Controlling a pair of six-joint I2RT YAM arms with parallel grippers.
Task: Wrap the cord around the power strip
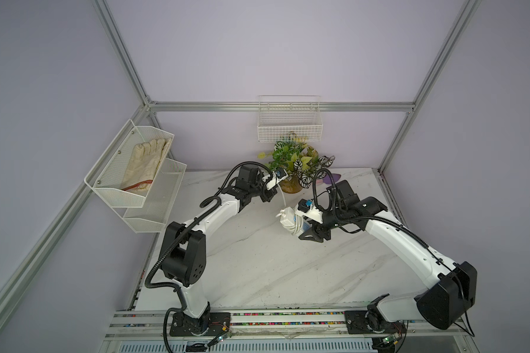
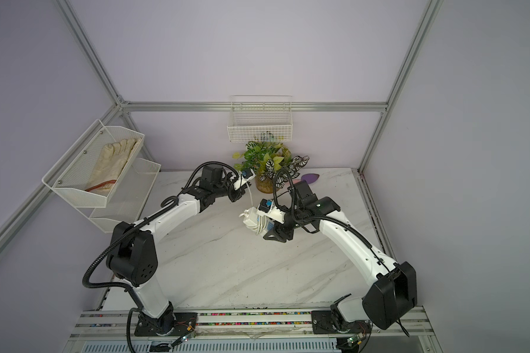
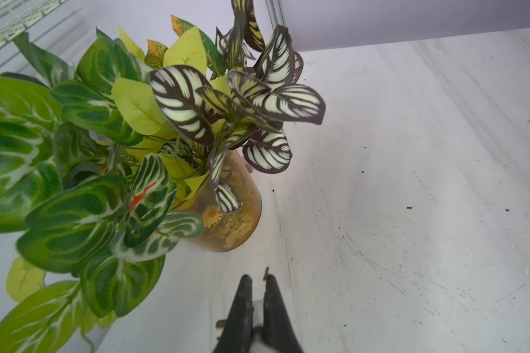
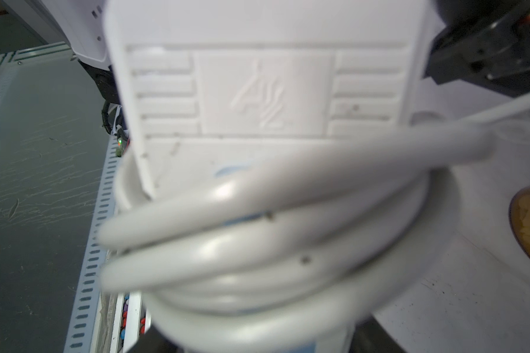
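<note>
The white power strip (image 4: 265, 94) is held off the table with my right gripper (image 1: 312, 230) shut on its end. Several loops of thick white cord (image 4: 276, 247) wrap around its body, one above another, in the right wrist view. From the top loop a free length of cord (image 2: 251, 195) runs up and back to my left gripper. A pale strip shows between the left fingers, which are shut; by the line of the cord, they pinch it. The cord's far end and plug cannot be made out.
A potted plant (image 1: 292, 158) in an amber pot (image 3: 235, 223) stands at the back, close to the left gripper. A wire basket (image 1: 289, 120) hangs above it. Gloves (image 1: 144, 161) lie in the left shelf. The front of the marble table (image 1: 265, 276) is bare.
</note>
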